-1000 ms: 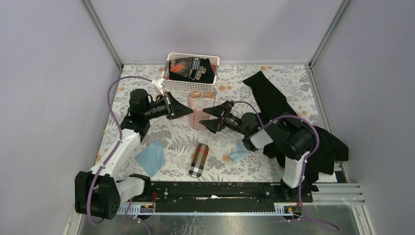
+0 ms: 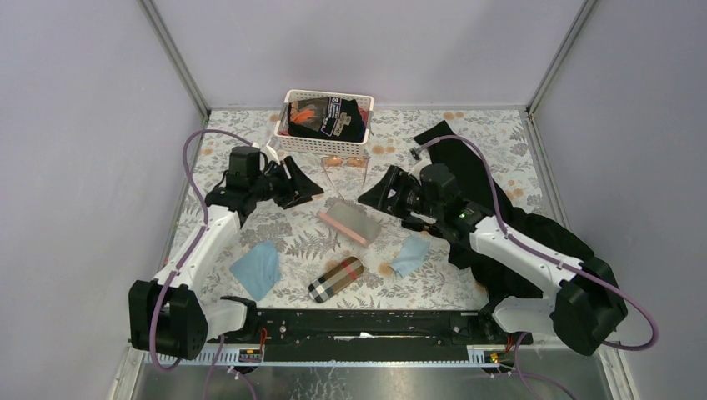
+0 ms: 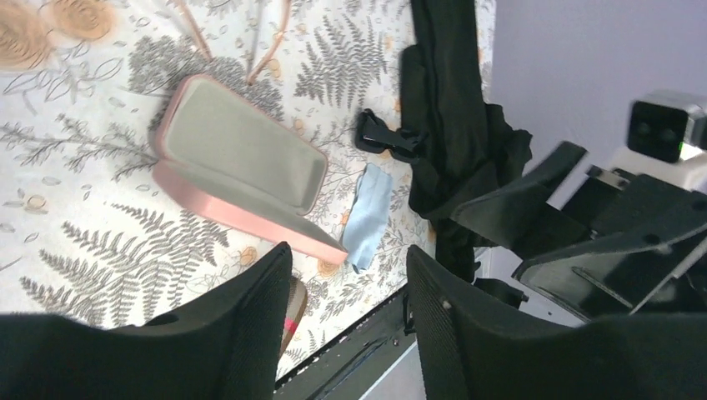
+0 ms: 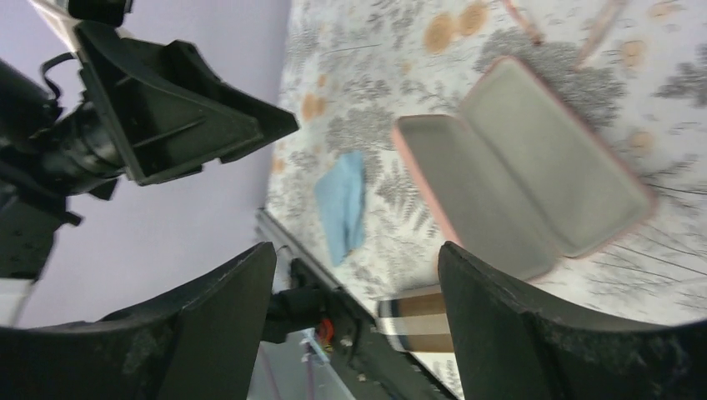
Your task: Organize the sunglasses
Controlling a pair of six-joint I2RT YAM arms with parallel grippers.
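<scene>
A pink hard case [image 2: 350,225] lies opened flat on the table, its grey inside [image 3: 242,142] facing up. My left gripper [image 2: 307,197] is at its upper left, part open with nothing between its fingers. On the other side, my right gripper [image 2: 377,190] stands wide open and empty. Pink-tinted sunglasses [image 2: 343,162] rest behind the case, temples pointing toward it; in the right wrist view only their temple ends [image 4: 602,29] show. A plaid case [image 2: 336,279] lies slanted near the front edge.
A white basket [image 2: 325,145] with a dark bag stands at the back. One blue cloth [image 2: 257,268] lies front left, another [image 2: 410,255] right of the cases. Black fabric [image 2: 500,217] covers the right side, with a small black item [image 3: 388,135] beside it.
The pink case was between my two grippers; now it lies open on the table, lower and to the right. The plaid case has turned slantwise. My right arm moved right and its fingers are wider apart.
</scene>
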